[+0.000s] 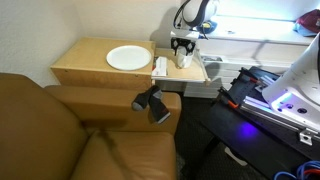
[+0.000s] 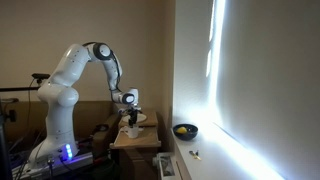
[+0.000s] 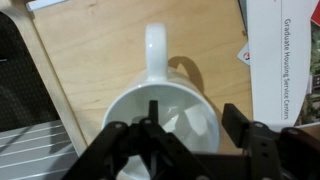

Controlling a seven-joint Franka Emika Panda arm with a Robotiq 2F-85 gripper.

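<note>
A white mug stands on a light wood surface, its handle pointing toward the top of the wrist view. My gripper is over the mug with its fingers apart. One fingertip lies over the mug's mouth and the other appears just outside the rim on the right, so the rim runs between them. Whether either finger touches the mug cannot be told. In exterior view 1 the gripper is at the top of the mug.
A white plate lies to the left on the wood top. Beside the mug is a printed white box or booklet. A dark bowl stands on the windowsill. White drawers or a rack are right of the mug.
</note>
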